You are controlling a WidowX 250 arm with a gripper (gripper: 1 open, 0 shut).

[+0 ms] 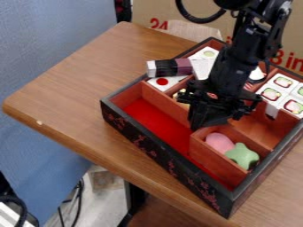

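Note:
A black robot gripper (213, 106) reaches down from the top right into the middle of a dark box (136, 130) with red compartments. Its fingers are low over the centre compartments; what lies between them is hidden or too dark to tell. A pink piece (219, 142) and a pale green star-shaped piece (242, 156) lie in the front right compartment. The long left compartment shows bare red floor. A dark purple and silver bar (168, 67) rests at the back left of the box, by white tiles with red and green markings (282, 94).
The wooden table (77, 97) is clear to the left of the box. A cardboard carton (166, 16) stands behind. Cables (73, 199) hang beyond the table's front left edge.

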